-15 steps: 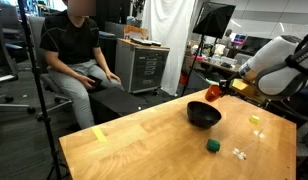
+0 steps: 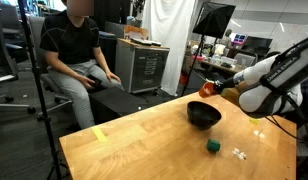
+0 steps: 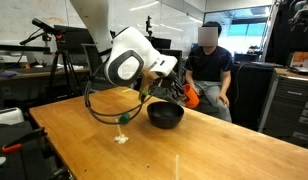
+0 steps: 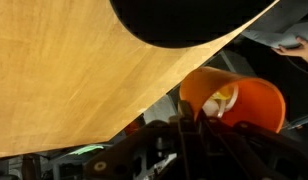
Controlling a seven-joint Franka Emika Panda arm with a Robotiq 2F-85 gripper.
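Observation:
My gripper is shut on the wall of an orange cup (image 4: 260, 98). In the wrist view the cup's open mouth shows, with something white and yellow (image 4: 224, 98) inside it. A black bowl (image 2: 203, 114) sits on the wooden table; its dark side (image 4: 184, 22) fills the top of the wrist view. In exterior view 2 the orange cup (image 3: 190, 96) is raised just beyond the bowl (image 3: 165, 114), tilted and apart from the table. The fingertips are partly hidden against the cup.
A green block (image 2: 213, 145) and small white pieces (image 2: 239, 154) lie on the table near the bowl. A seated person (image 2: 76, 50) is beyond the table edge. Much of the tabletop (image 2: 144, 150) is bare.
The arm has come farther left in exterior view 1, carrying the cup closer above the bowl's far side. The cup appears more tilted now. Bowl and green block have stayed put.

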